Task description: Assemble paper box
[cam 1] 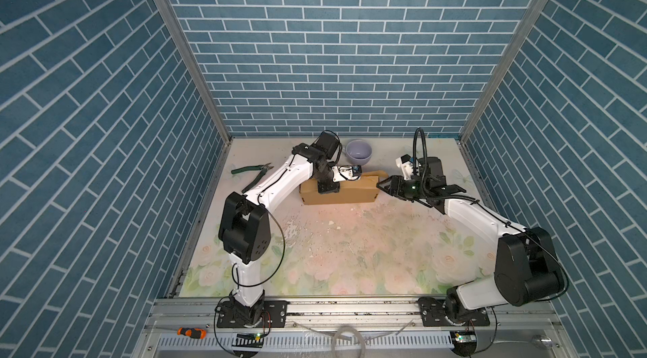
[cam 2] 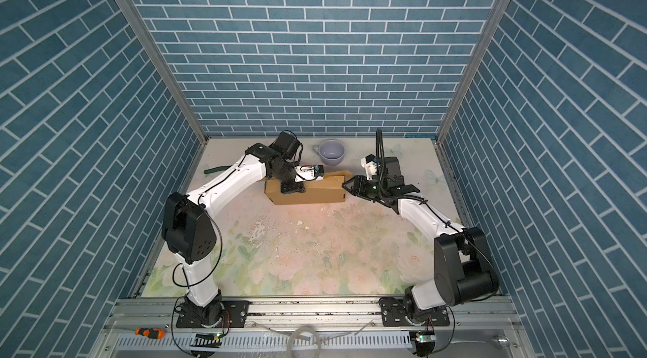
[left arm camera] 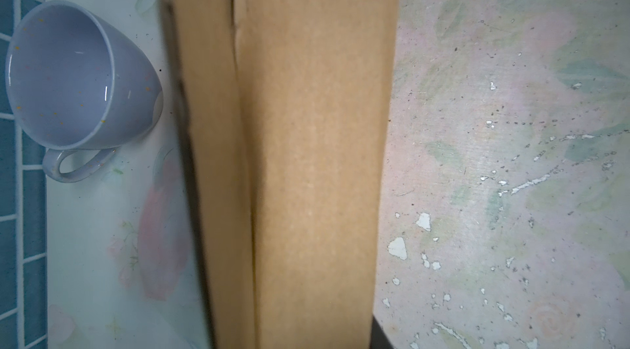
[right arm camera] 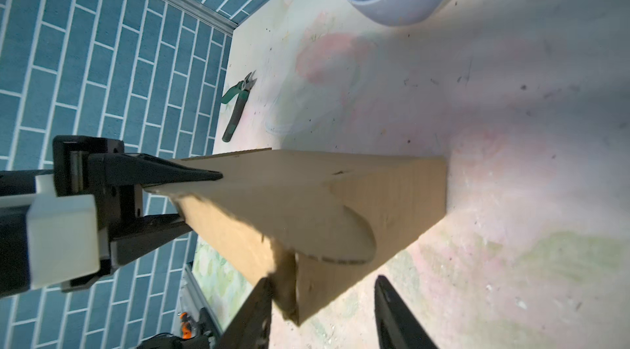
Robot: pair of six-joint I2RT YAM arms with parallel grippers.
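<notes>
The brown cardboard box (cam 1: 350,189) stands long side toward the front at the middle of the table. My left gripper (cam 1: 328,187) is shut on its upper part; in the right wrist view one black finger (right arm camera: 177,169) lies over the top panel and the other reaches down the front side. A rounded end flap (right arm camera: 341,234) sticks out from the box's right end. Just off that end stands my right gripper, fingers apart, the box's end edge seen between its fingers. In the left wrist view a long seam runs down the cardboard top (left arm camera: 315,152).
A lilac cup (cam 1: 358,150) stands right behind the box. Green-handled pliers (cam 1: 253,174) lie at the back left, close to the left arm. The front of the floral table (cam 1: 364,257) is clear.
</notes>
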